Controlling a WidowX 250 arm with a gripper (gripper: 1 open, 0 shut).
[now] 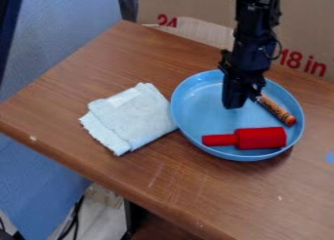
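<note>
A light blue plate (209, 118) sits on the wooden table. On its near half lies a red object (257, 138) with a narrower end pointing left, and at its right side an orange, dark-patterned stick (278, 111). My black gripper (243, 95) hangs over the plate's far half, left of the stick; whether its fingers are open or shut is unclear.
A folded white cloth (128, 117) lies left of the plate. A cardboard box (183, 10) stands behind the table (104, 59), whose left edge drops to a blue surface (53, 171). Free wood shows at back left and in the foreground.
</note>
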